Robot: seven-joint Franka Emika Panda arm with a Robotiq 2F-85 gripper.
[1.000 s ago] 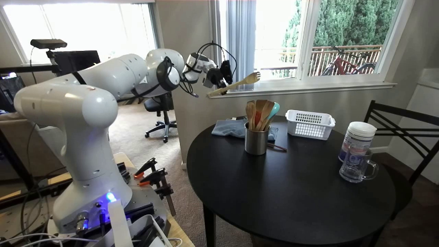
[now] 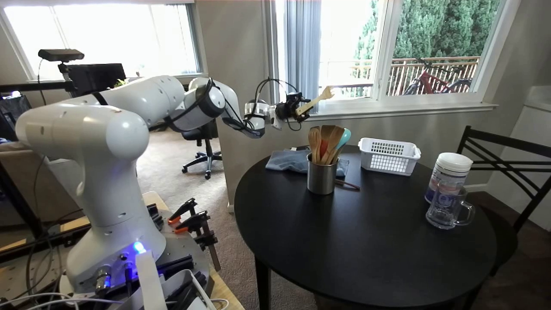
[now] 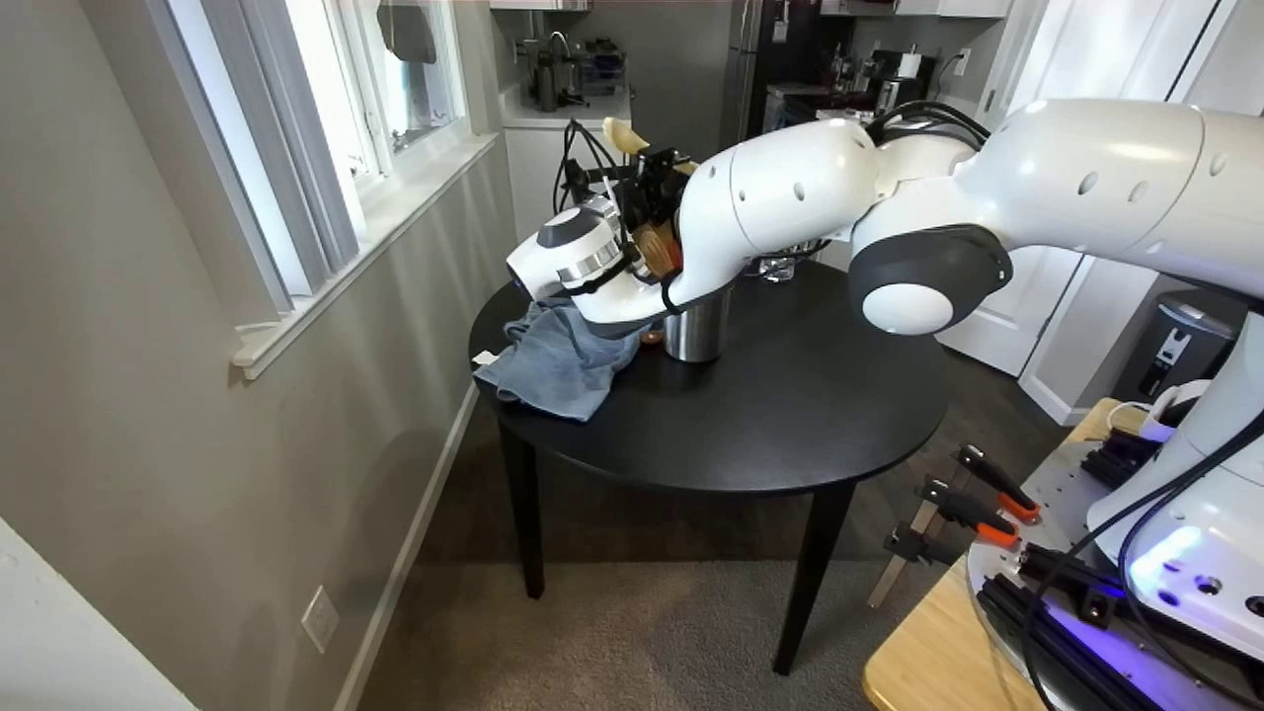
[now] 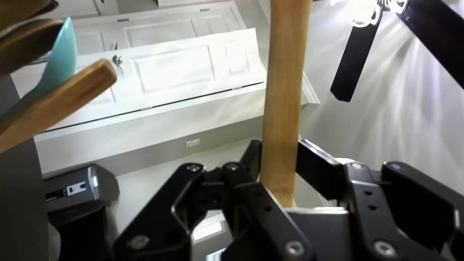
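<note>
A light wooden spatula (image 2: 316, 101) with a slotted head is held in the air at the far side of the table. My gripper is shut on its handle, one black finger pressed on each side of the wood in the wrist view. The spatula head points up and right in exterior view 1. Below it on the table stands a metal canister (image 2: 321, 178) holding several wooden utensils and a turquoise one (image 4: 62, 56). In exterior view 2 the arm partly covers the gripper and the canister's utensils.
A grey-blue cloth (image 3: 562, 362) lies behind the canister, and a brown stick (image 2: 347, 185) beside it. A white basket (image 2: 390, 156) stands at the back. At the right are a white-lidded tub (image 2: 453, 164) and a clear mug (image 2: 444, 212). The table's front is clear.
My gripper has shifted right with the spatula, and the wrist has turned. The spatula now slants more steeply. The canister and the other things on the table stayed put.
</note>
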